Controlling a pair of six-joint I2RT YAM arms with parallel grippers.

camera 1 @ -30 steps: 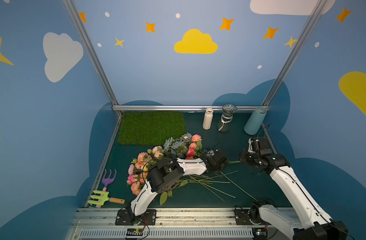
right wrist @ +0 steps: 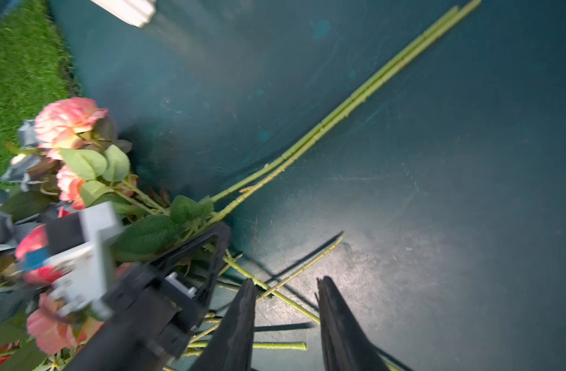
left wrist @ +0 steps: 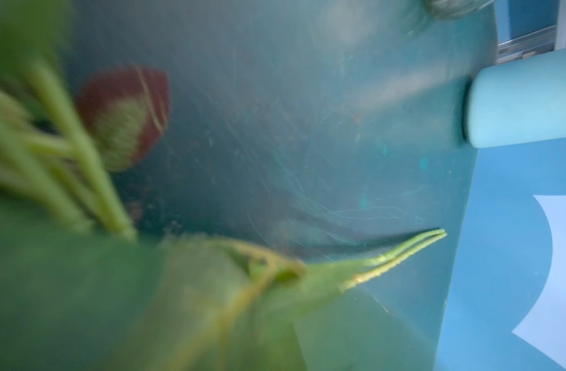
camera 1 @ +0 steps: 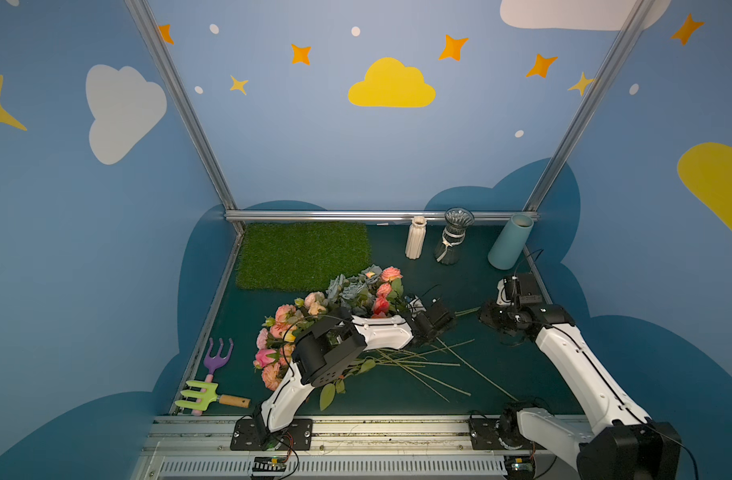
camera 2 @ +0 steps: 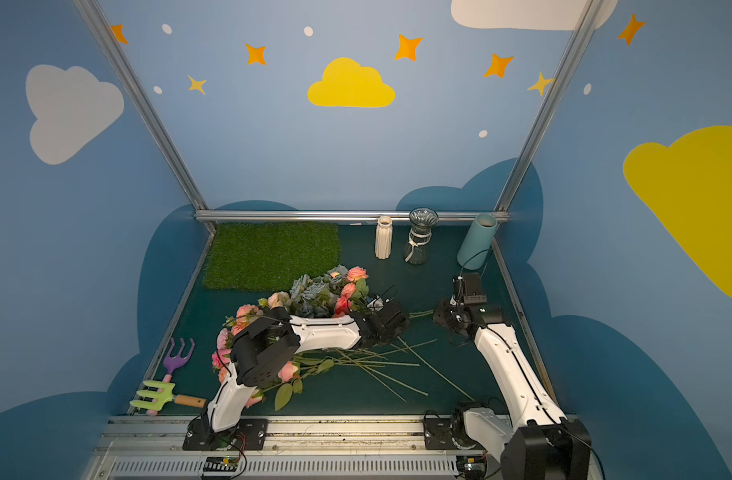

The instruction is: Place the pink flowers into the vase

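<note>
Pink flowers (camera 1: pixel 391 273) lie in a mixed heap left of centre; their blooms (right wrist: pixel 67 120) show in the right wrist view. My left gripper lies low over the leaves and stems, shut; leaves hide whether a thin stem is between its fingers. Past its tip, two parallel green stems (right wrist: pixel 332 117) stretch right. Above bare table and loose stem ends, my right gripper stands open and empty. Three vases stand at the back: a white ribbed vase (camera 1: pixel 415 238), a glass vase (camera 1: pixel 451 237) and a teal vase (camera 1: pixel 510 242).
Artificial grass (camera 1: pixel 302 256) covers the back left. A purple fork (camera 1: pixel 216 358) and a green fork (camera 1: pixel 202 395) lie at the front left. Loose stems (camera 1: pixel 418 366) spread across the middle front. Open table lies in front of the vases.
The paired stem ends between the grippers have swung slightly toward the back. My right arm has shifted a little, its elbow moving left. The left arm has barely moved.
</note>
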